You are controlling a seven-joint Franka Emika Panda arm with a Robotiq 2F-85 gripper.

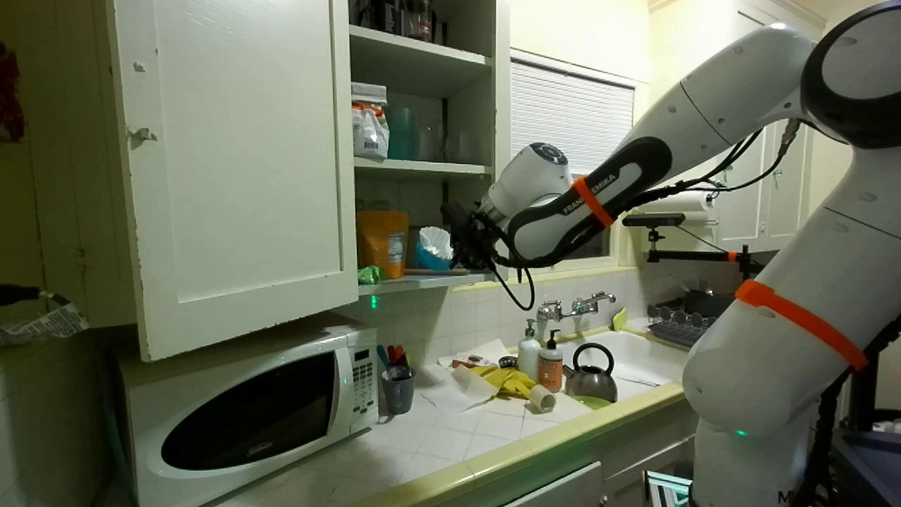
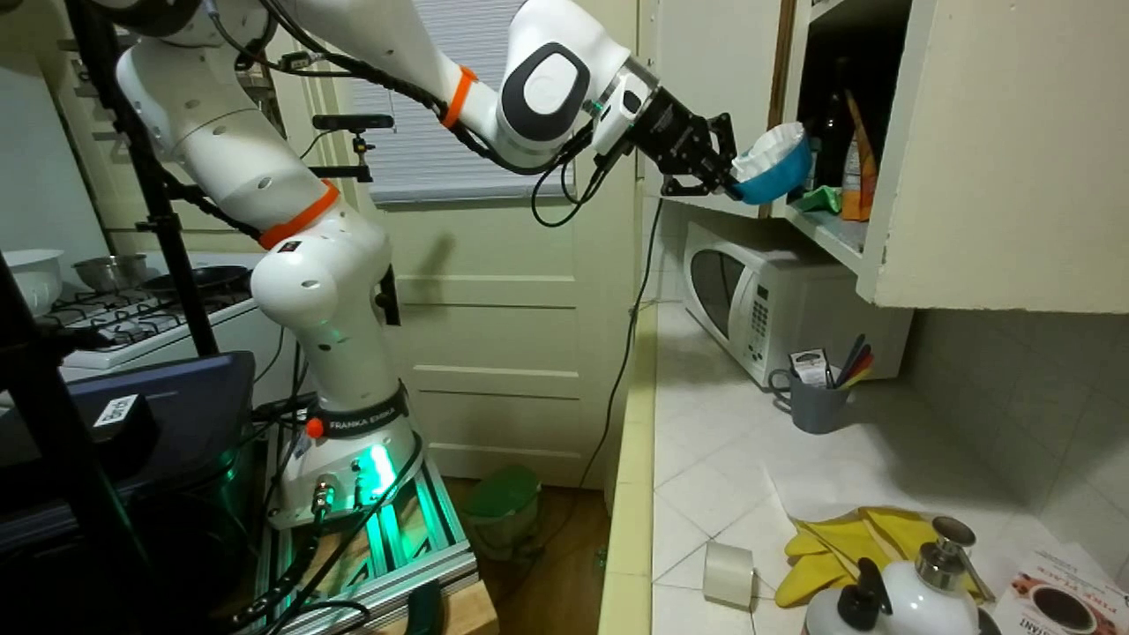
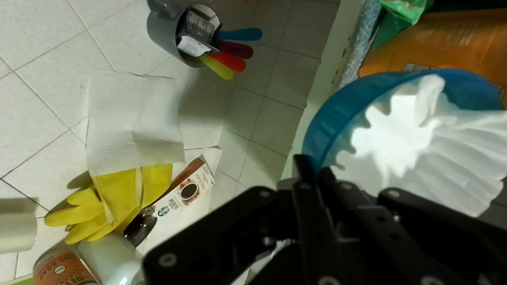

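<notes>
A blue bowl (image 2: pixel 777 178) with white paper coffee filters (image 3: pixel 404 142) inside is held at its rim by my gripper, whose fingers are shut on it. In exterior view 2 the bowl tilts at the front of the open cabinet's lowest shelf (image 2: pixel 831 235). The first exterior view has the bowl (image 1: pixel 432 258) partly behind my dark gripper. Deeper on that shelf stands an orange pouch (image 1: pixel 384 241) with a green packet (image 1: pixel 369 274) beside it. Whether the bowl touches the shelf, I cannot tell.
The open cabinet door (image 1: pixel 245 152) hangs above the microwave (image 1: pixel 262 405). On the counter below are a grey mug with utensils (image 1: pixel 398 390), yellow gloves (image 1: pixel 507 380), soap bottles (image 1: pixel 550 363) and a kettle (image 1: pixel 591 380). A further shelf (image 1: pixel 422 166) lies above the bowl.
</notes>
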